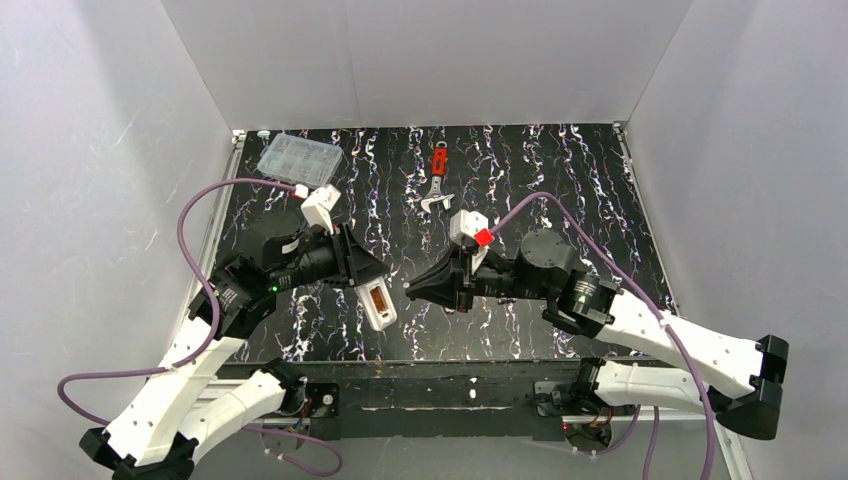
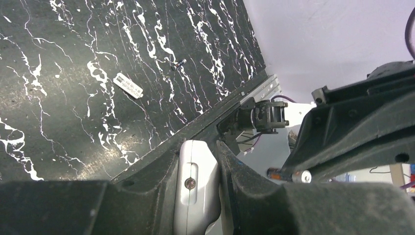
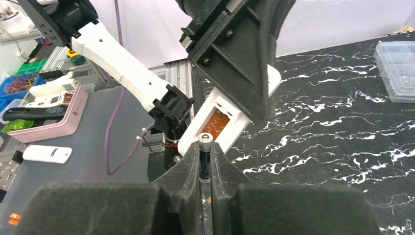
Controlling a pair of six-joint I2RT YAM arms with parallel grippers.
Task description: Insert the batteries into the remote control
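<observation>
My left gripper (image 1: 375, 272) is shut on the white remote control (image 1: 378, 304), held above the table. The remote's open battery compartment (image 3: 216, 124) shows brown-orange inside in the right wrist view. My right gripper (image 1: 409, 290) points at the remote from the right, a short gap away. Between its fingertips stands a battery, gripped with its silvery end up; its orange end also shows in the left wrist view. On the table lie the white battery cover (image 2: 128, 86) and a second dark battery (image 2: 178, 64). Whether the compartment holds any battery is hard to tell; none shows in it.
An adjustable wrench (image 1: 437, 178) with a red handle lies at the back middle. A clear plastic box (image 1: 300, 159) stands at the back left. The table's back right is free. My two grippers are close together.
</observation>
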